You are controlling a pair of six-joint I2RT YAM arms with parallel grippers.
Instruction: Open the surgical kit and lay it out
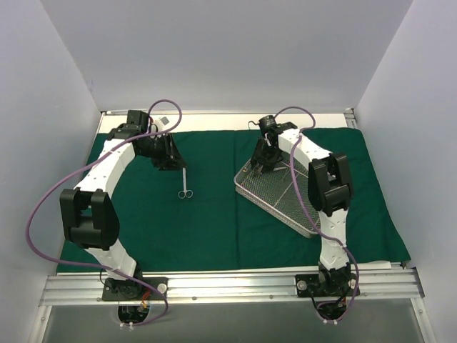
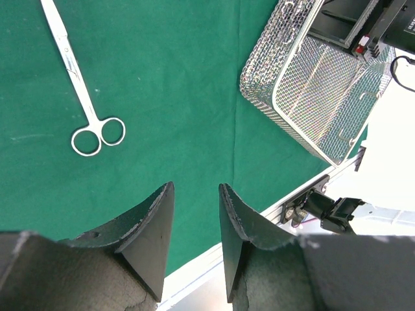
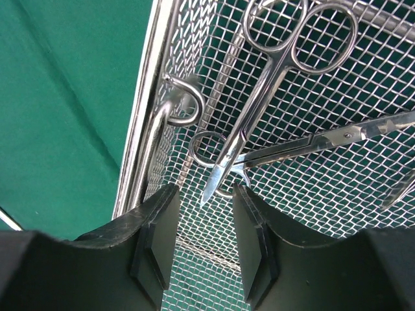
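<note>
One pair of scissors (image 2: 83,97) lies by itself on the green cloth, handle rings toward the front. Above and beside it hovers my left gripper, fingers apart and empty. The wire mesh basket (image 1: 277,210) sits right of centre. Inside it, in the right wrist view, a scissor-like instrument (image 3: 254,107) lies slanted across another pair of scissors (image 3: 318,142). My right gripper is open over the basket, near the slanted instrument's pointed tip, with nothing held. Part of a further instrument (image 3: 401,189) shows at the right edge.
A wire loop handle (image 3: 188,103) stands at the basket's side wall. Bare green cloth (image 1: 178,236) spreads across the front left. Purple cables arch over both arms.
</note>
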